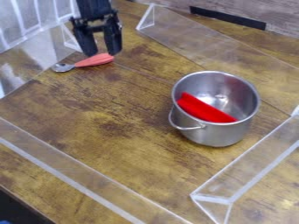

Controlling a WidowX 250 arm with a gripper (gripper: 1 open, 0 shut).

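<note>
My black gripper [98,45] hangs at the top left, its fingers open and pointing down over a utensil with a pink-red handle [93,60] and a silver head [63,67]. A steel pot [212,132] with a wire handle stands at the right, with a long red object [201,109] lying inside it.
Clear plastic barriers edge the wooden table [111,136] on the left, the back, the bottom left and the right. The middle and lower middle of the table are bare.
</note>
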